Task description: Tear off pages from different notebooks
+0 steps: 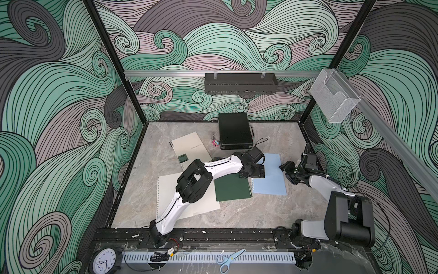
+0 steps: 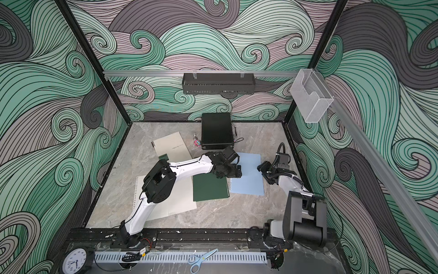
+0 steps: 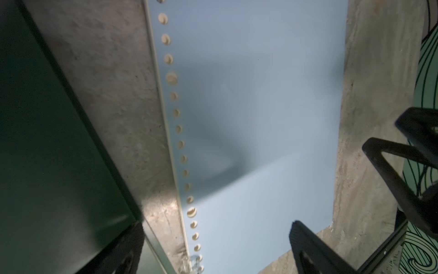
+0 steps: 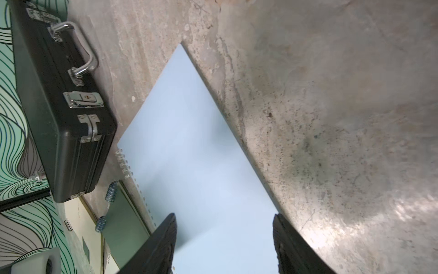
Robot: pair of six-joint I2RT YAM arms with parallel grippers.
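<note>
The light-blue notebook (image 1: 270, 183) lies flat right of the table's centre, its cover closed. Down its left edge, holes (image 3: 178, 129) show in the left wrist view, and a few spiral coils appear at the far end in the right wrist view. Over that punched edge hovers my left gripper, open, nothing between its fingers. My right gripper is open and empty too, above the notebook's right side. Left of the blue notebook is a dark green one (image 1: 232, 188). A spread of white pages (image 1: 200, 203) and a beige notebook (image 1: 189, 146) lie further left.
At the back stands a black case (image 1: 234, 129), with small pink items (image 1: 215, 142) beside it. The left arm (image 1: 223, 168) crosses above the green notebook. Bare table (image 1: 301, 205) shows at the front right.
</note>
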